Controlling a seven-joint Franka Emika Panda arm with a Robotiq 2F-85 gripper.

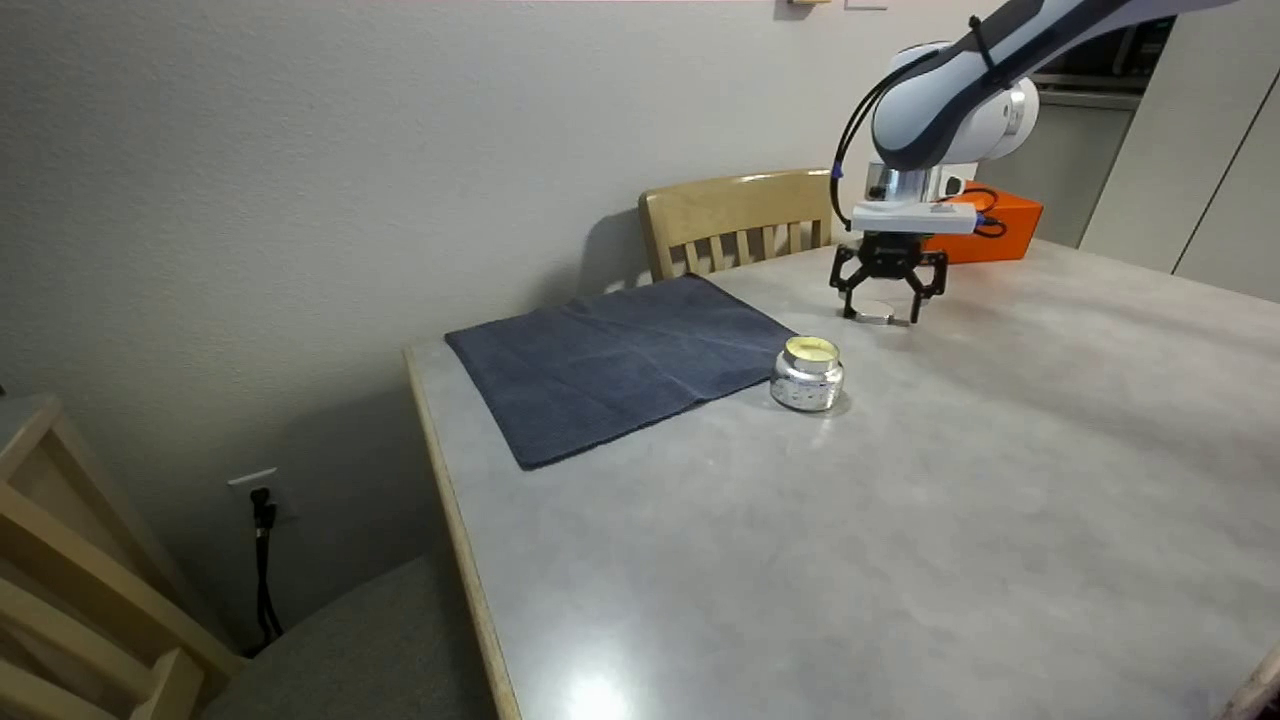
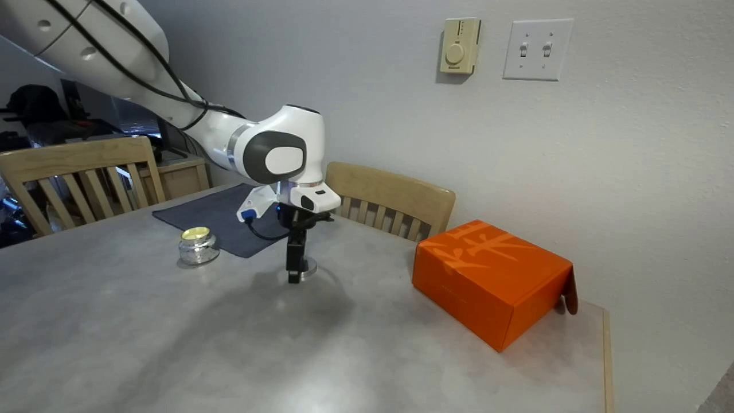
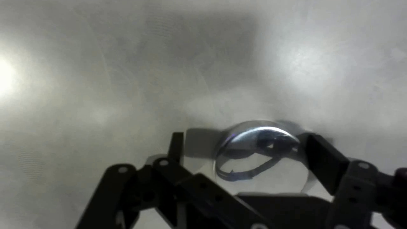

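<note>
A round, shiny silver lid (image 3: pixel 263 168) lies flat on the table, and its top mirrors the gripper. My gripper is open low over it, fingers pointing down. In the wrist view the right finger (image 3: pixel 324 160) is at the lid's edge, while a gap separates the left finger (image 3: pixel 176 147) from the lid; whether the right one touches I cannot tell. Exterior view 1 shows the gripper (image 1: pixel 882 314) with the lid (image 1: pixel 873 312) behind its fingers. A silver, mottled jar (image 1: pixel 806 382) with a yellowish top stands upright, uncovered, nearer the cloth.
A dark blue cloth (image 1: pixel 624 360) is spread beside the jar. The orange box (image 2: pixel 492 275) sits near the table's end by the wall. Chairs (image 2: pixel 389 199) stand along the far side. Broad stretches of grey table (image 1: pixel 900 552) are bare.
</note>
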